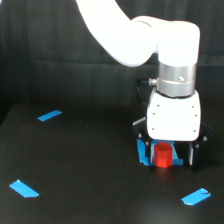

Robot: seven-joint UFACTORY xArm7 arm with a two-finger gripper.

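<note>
The white arm reaches down at the right of the camera view, its gripper (166,147) low over a small red object (162,158) that stands on a blue patch (144,153). The black fingers sit on either side of the red object; whether they touch it is hard to tell.
Short blue tape strips lie on the dark surface at the left rear (50,115), front left (24,190) and front right (196,197). The middle and left of the surface are otherwise clear. A dark curtain hangs behind.
</note>
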